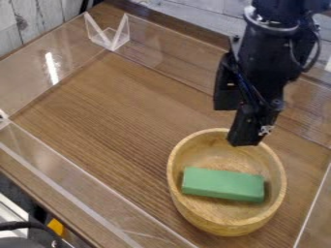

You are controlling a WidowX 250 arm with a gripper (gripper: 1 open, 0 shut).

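The black gripper (249, 116) hangs at the upper right, just above the back rim of a wooden bowl (192, 213). It is open, as far as its dark fingers can be made out, with nothing seen between them. A green rectangular block (224, 184) lies in the bowl.
Bare wooden tabletop fills the middle and left. A small clear plastic V-shaped piece (106, 34) is at the back left. Clear plastic edging runs along the left and front, with black cables at the bottom left corner.
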